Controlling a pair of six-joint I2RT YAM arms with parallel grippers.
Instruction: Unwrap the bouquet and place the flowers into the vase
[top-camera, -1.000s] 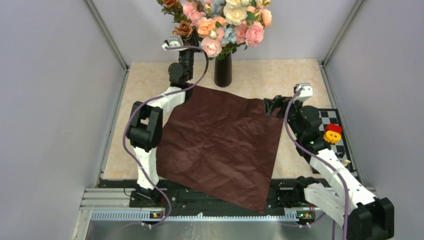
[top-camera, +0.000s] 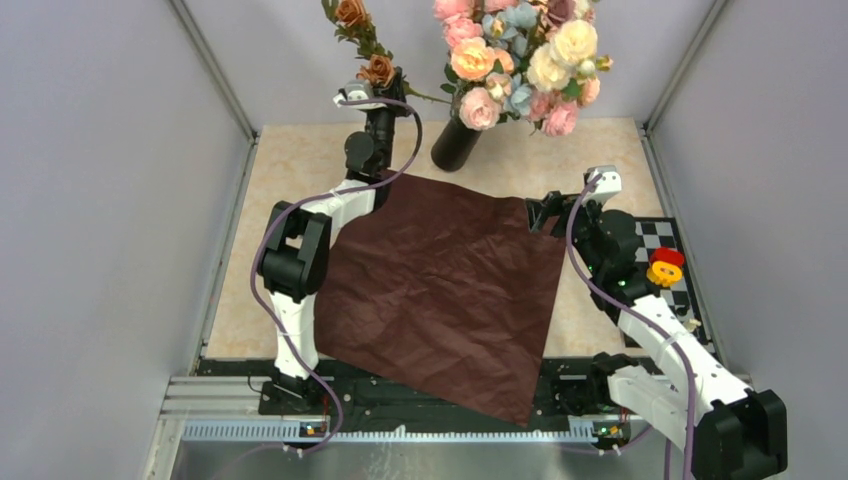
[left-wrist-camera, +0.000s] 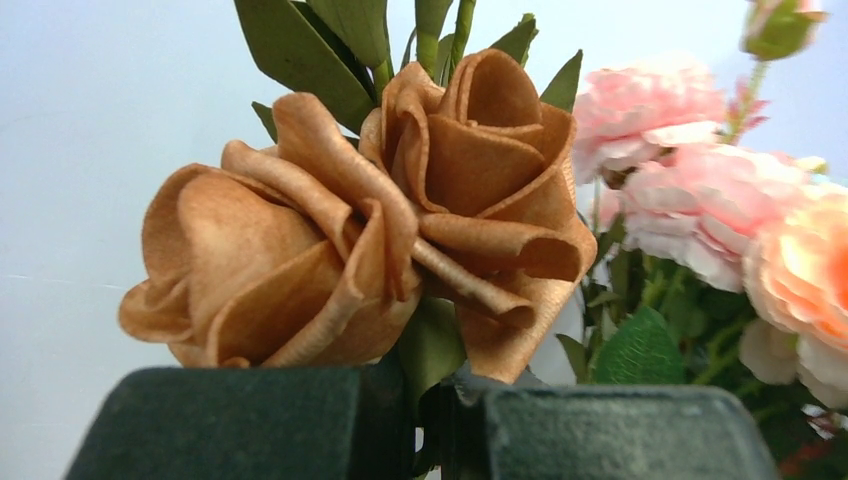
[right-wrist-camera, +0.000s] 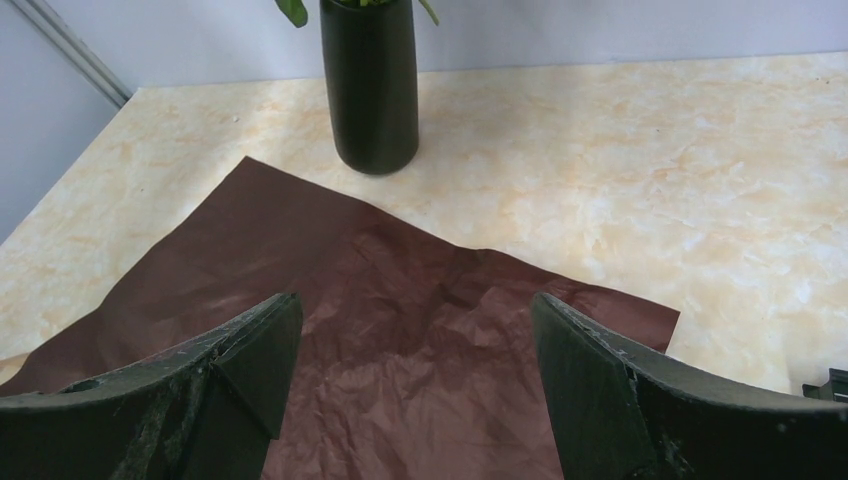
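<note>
At the back left my left gripper (top-camera: 400, 84) is shut on a stem of brown roses (top-camera: 376, 70). In the left wrist view, two large brown rose heads (left-wrist-camera: 290, 250) rise just above the fingers (left-wrist-camera: 230, 420). The dark vase (top-camera: 456, 145) holds a big bouquet of pink, cream and blue flowers (top-camera: 525, 55). It leans to the right in the top view, and a thin green stem (top-camera: 427, 97) stretches between the left gripper and the bouquet. My right gripper (top-camera: 534, 212) hovers over the cloth's right edge, open, with nothing between its fingers.
A brown cloth (top-camera: 440, 270) covers the middle of the table, bare of objects. On the right, a checkered board (top-camera: 655, 232) carries red and yellow pieces (top-camera: 665, 268), close beside the right arm. Walls stand close at the back and both sides.
The bouquet has swung right and the vase has gone from nearly upright to leaning right. My left gripper has shifted slightly right with the brown roses. The right arm has hardly moved.
</note>
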